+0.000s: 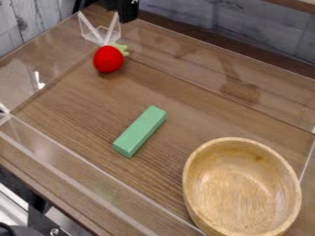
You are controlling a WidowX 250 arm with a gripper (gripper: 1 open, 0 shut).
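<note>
My gripper [120, 11] is at the top edge, left of centre, mostly out of frame; whether it is open or shut cannot be made out. Below it a red round object [107, 59] lies on the wooden table [216, 88], with a small green piece [120, 49] behind it. Pale thin lines, hard to make out, cross the area just above. A green bar [139, 131] lies near the middle, and a large tan bowl [241, 187] sits at the lower right.
Grey walls [25, 18] border the table at the back and left. The right and middle of the tabletop are otherwise largely clear.
</note>
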